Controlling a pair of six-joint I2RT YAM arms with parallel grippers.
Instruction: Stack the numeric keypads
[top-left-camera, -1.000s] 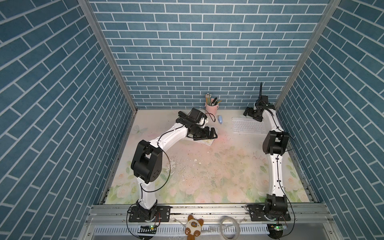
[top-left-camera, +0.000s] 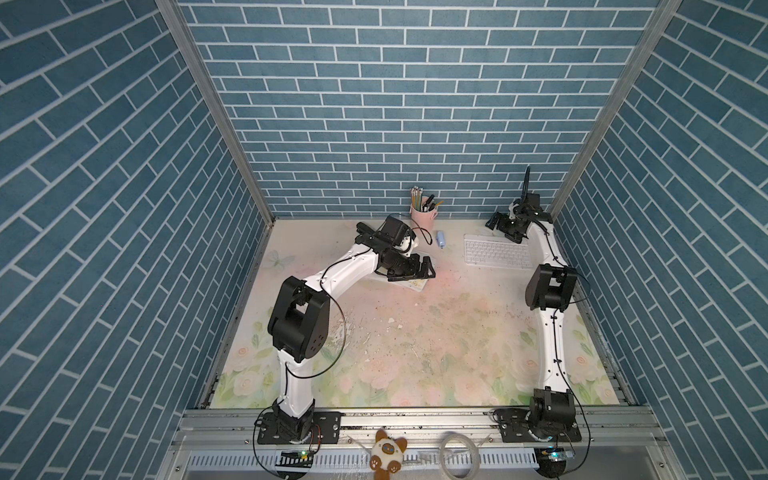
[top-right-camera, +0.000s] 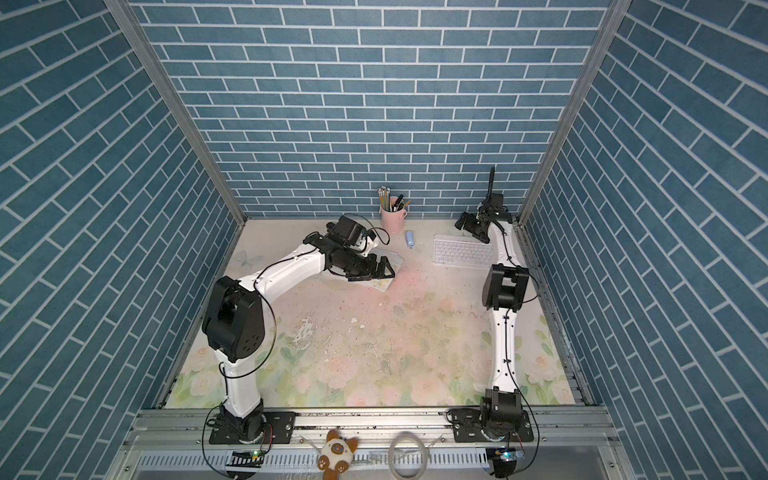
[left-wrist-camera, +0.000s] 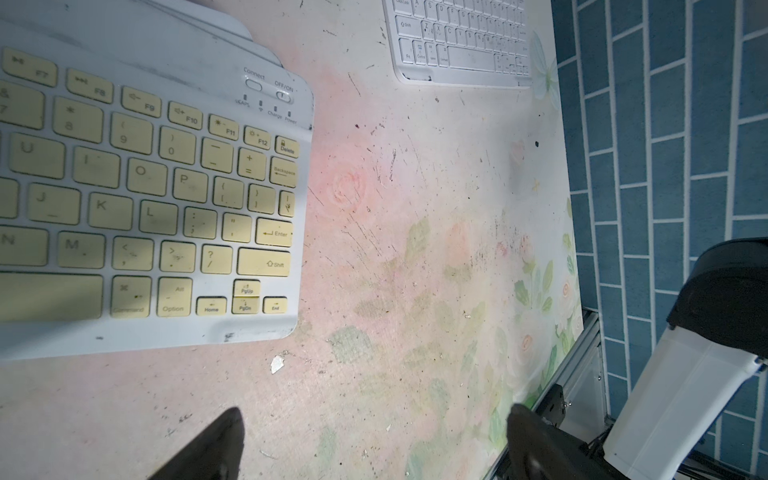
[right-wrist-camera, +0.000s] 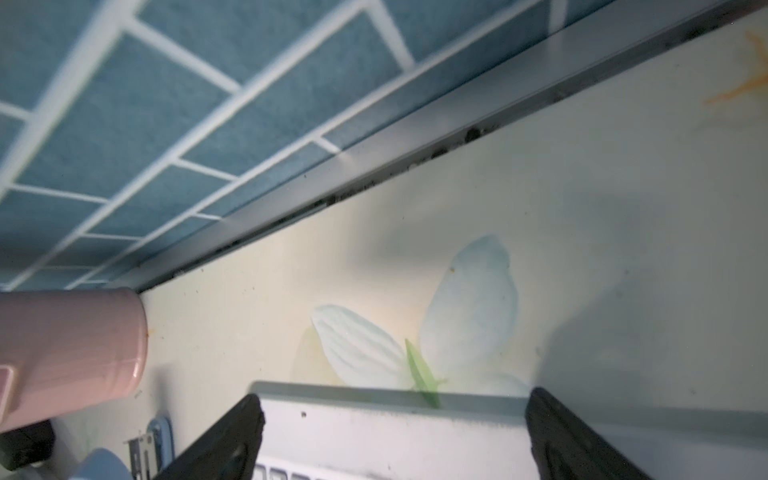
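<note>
A white keyboard with yellowed keys (left-wrist-camera: 144, 184) fills the left of the left wrist view; the top views show it partly hidden beneath my left arm. Another pale slab (left-wrist-camera: 216, 20) shows along its far edge; how the two overlap is unclear. My left gripper (top-left-camera: 421, 270) hovers over the keyboard's right end, its fingers (left-wrist-camera: 212, 444) wide apart with nothing between. A second, all-white keyboard (top-left-camera: 492, 252) lies flat at the back right. At its back edge is my right gripper (top-left-camera: 505, 225), open, fingers (right-wrist-camera: 232, 436) spread above that edge; contact cannot be told. No separate numeric keypad is recognisable.
A pink cup (top-left-camera: 422, 214) of pencils stands against the back wall, with a small blue object (top-left-camera: 441, 238) in front of it. The back wall is close behind my right gripper. The table's middle and front are clear, apart from small scraps.
Over the last second my right gripper has shifted slightly rightward and down in the top left view. My left elbow has drifted a little right, while the left gripper barely moved. Both keyboards stay put.
</note>
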